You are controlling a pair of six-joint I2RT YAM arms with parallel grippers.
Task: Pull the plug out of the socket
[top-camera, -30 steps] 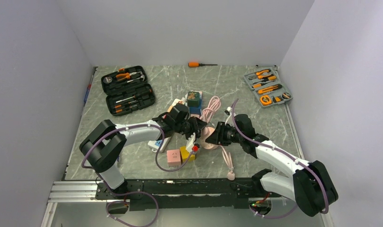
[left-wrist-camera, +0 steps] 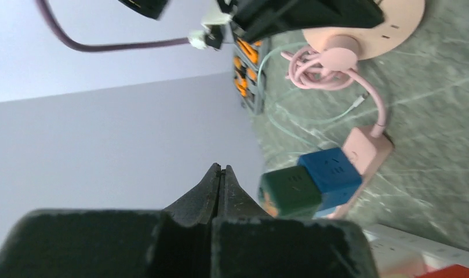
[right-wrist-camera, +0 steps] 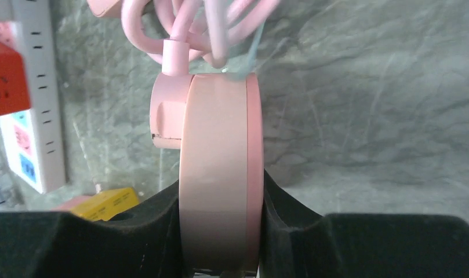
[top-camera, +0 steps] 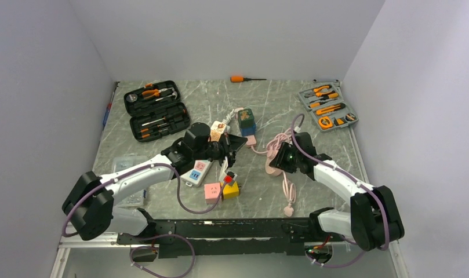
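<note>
The round pink socket (right-wrist-camera: 220, 168) is held on edge, with my right gripper shut on its rim. Its flat face (left-wrist-camera: 394, 35) shows at the top of the left wrist view. A pink plug (right-wrist-camera: 171, 110) still sits on that face, its cord leaving upward into a looped bundle (left-wrist-camera: 322, 72). My left gripper is shut, fingertips together, nothing between them. It stands apart from the plug, to its left in the top view. The plug's prongs are hidden.
A green and blue block pair (left-wrist-camera: 313, 182) lies by a pink cord connector (left-wrist-camera: 365, 150). White power strips, a pink cube (top-camera: 212, 193) and a yellow cube (top-camera: 231, 189) lie near the left arm. Tool cases (top-camera: 156, 110) stand farther out. Bare table shows at front centre.
The left gripper was at the round pink socket and has moved away left. Its fingers missed the pink plug and closed on nothing. The right gripper has shifted right with socket and plug.
</note>
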